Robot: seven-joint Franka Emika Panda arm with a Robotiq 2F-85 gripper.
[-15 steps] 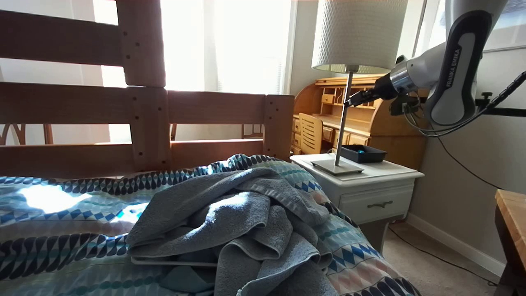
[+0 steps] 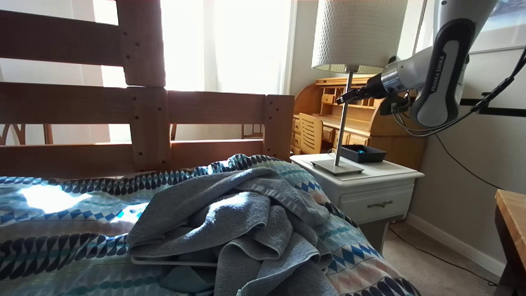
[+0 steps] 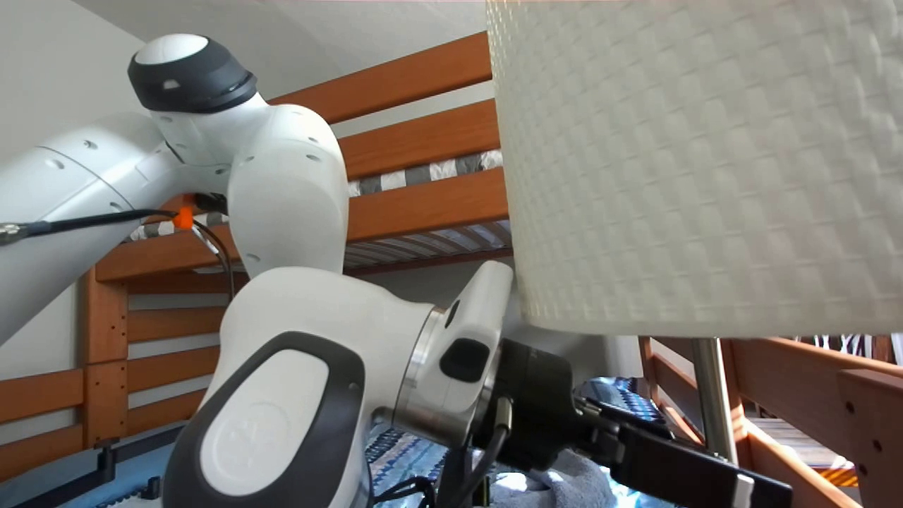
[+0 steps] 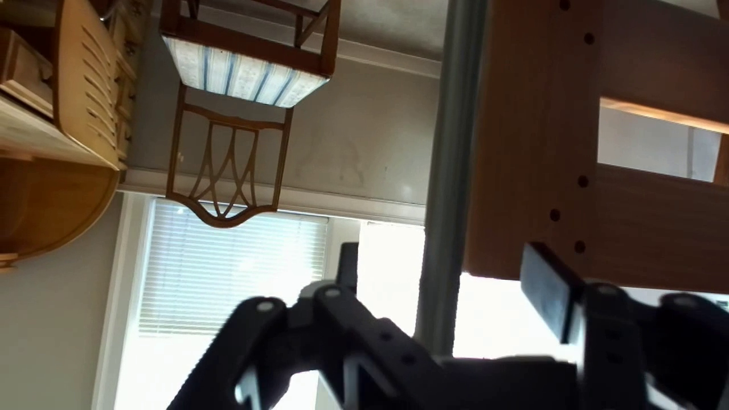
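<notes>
A lamp with a white textured shade (image 2: 360, 34) stands on the nightstand, its slim metal pole (image 2: 343, 116) rising from a square base (image 2: 336, 167). Just below the shade, my gripper (image 2: 341, 99) is level with the pole, its fingertips overlapping and extending slightly past it in exterior view 1. Seen from the wrist, the pole (image 4: 447, 171) runs between my two spread fingers, with a visible gap on either side. In exterior view 2 a dark finger (image 3: 677, 466) crosses in front of the lower pole (image 3: 715, 398). My gripper is open and grips nothing.
A black tray (image 2: 363, 153) sits behind the lamp base on the white nightstand (image 2: 377, 195). Beside it is the bed with a crumpled grey towel (image 2: 241, 217). Wooden bed rails (image 4: 533, 136) rise beyond the pole; the shade (image 3: 702, 169) hangs close above my wrist.
My arm and gripper have moved left in exterior view 1, so the fingertips now extend past the lamp pole. Lamp, tray and towel look unmoved.
</notes>
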